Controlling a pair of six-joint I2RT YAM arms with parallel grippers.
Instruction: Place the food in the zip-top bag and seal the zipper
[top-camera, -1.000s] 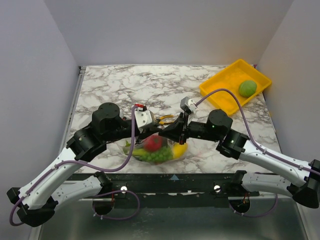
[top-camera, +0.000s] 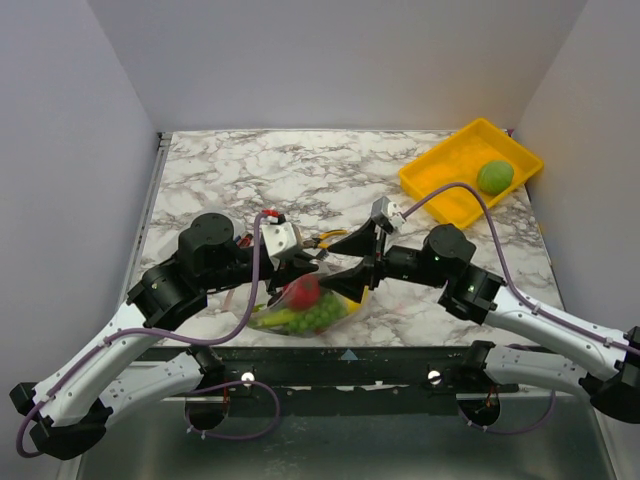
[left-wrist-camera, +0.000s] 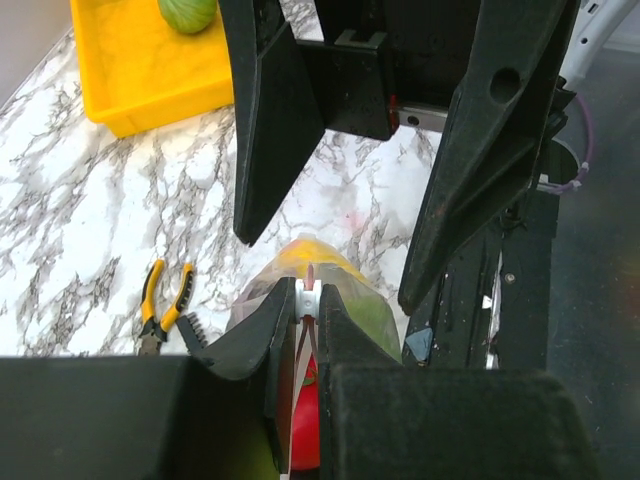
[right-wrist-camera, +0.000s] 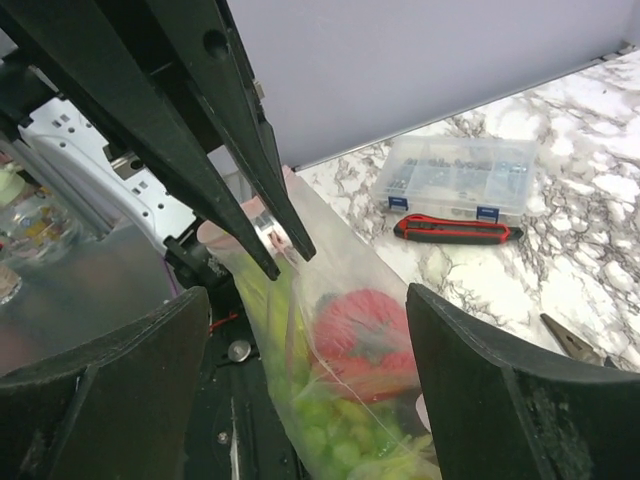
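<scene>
A clear zip top bag (right-wrist-camera: 330, 260) holds a red tomato (top-camera: 302, 291), green grapes (top-camera: 318, 318) and a yellow piece of food (top-camera: 356, 300). At the bag's upper edge, my left gripper is shut on a small white zipper slider (left-wrist-camera: 308, 298). The right gripper (top-camera: 332, 265) stands open just to the right of it, its fingers (left-wrist-camera: 265, 150) spread around the bag's top end and gripping nothing. From the right wrist view, the bag's top slants up to the left gripper's fingertips (right-wrist-camera: 300, 240). How much of the zipper is closed cannot be told.
The yellow tray (top-camera: 415, 180) with a green round item (top-camera: 495, 177) stands at the back right. Yellow-handled pliers (left-wrist-camera: 150, 300), a red and black knife (right-wrist-camera: 457, 230) and a clear parts box (right-wrist-camera: 460, 170) lie behind the bag. The back middle of the table is free.
The right gripper was shut at the bag's top and now stands open, after moving slightly right. My left gripper shifted a little left. The bag's lower part swung slightly.
</scene>
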